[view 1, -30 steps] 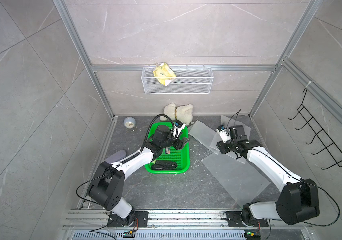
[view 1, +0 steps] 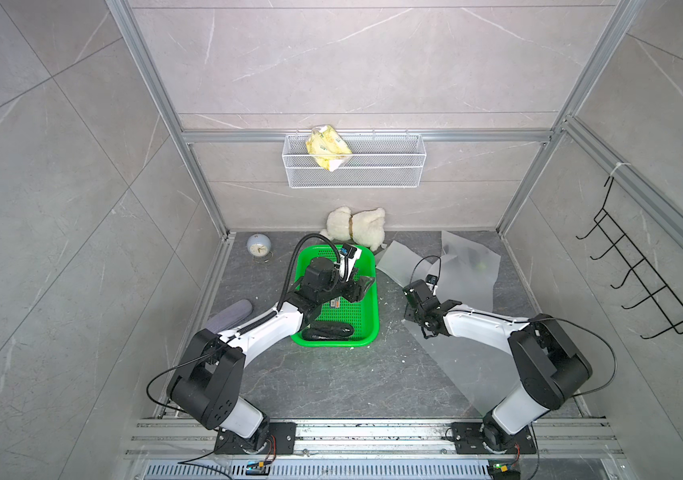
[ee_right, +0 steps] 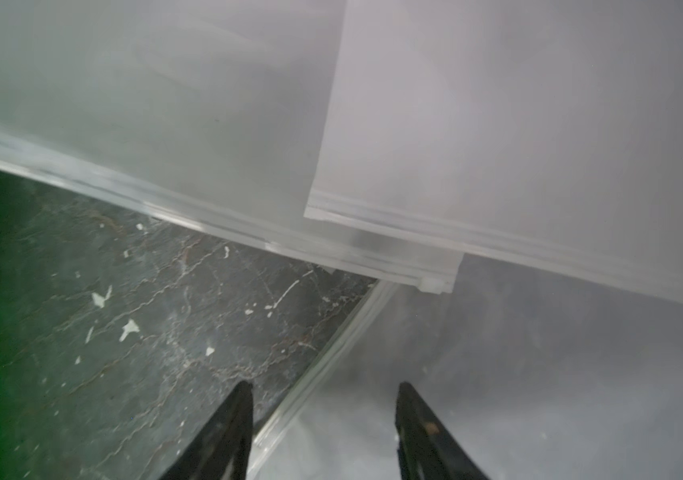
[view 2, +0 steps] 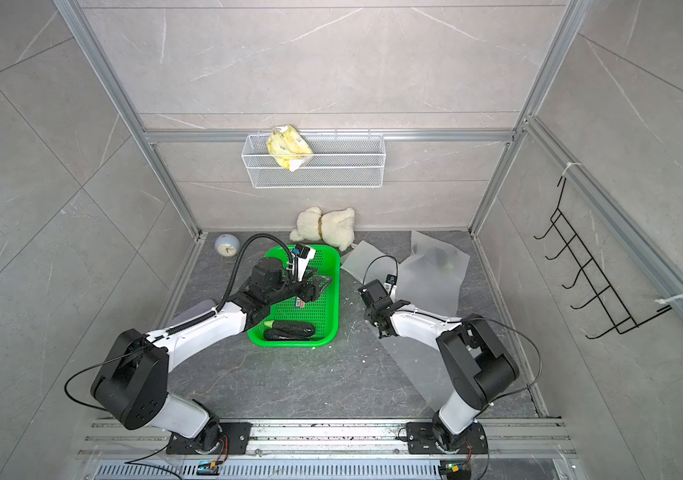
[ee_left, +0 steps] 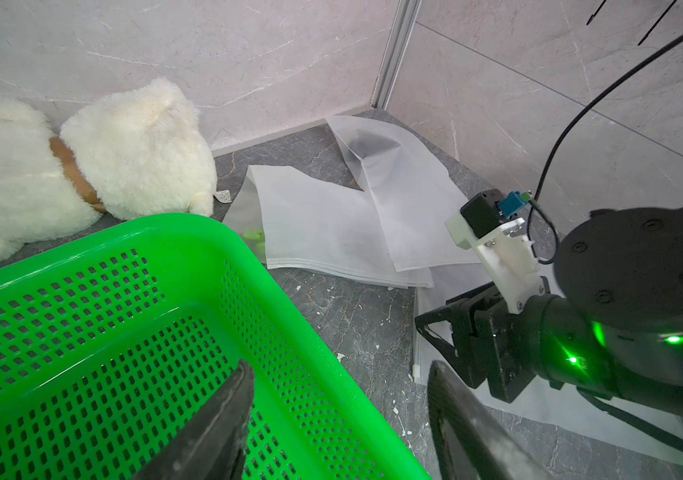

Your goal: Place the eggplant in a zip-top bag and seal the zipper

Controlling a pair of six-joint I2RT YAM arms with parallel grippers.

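Two dark eggplants lie in the front of the green basket. Frosted zip top bags overlap on the table right of the basket, their zipper strips clear in the right wrist view. My left gripper is open over the basket's right part, with nothing between its fingers. My right gripper is open, low over the bags' overlapping edges, with nothing between its fingers.
A white plush toy lies behind the basket. A small clock and a grey object are at the left. A wire shelf and black hook rack are on the walls.
My right arm has moved leftward and toward the front, its wrist turning, from over the back bags to near the basket. My left arm has shifted only slightly.
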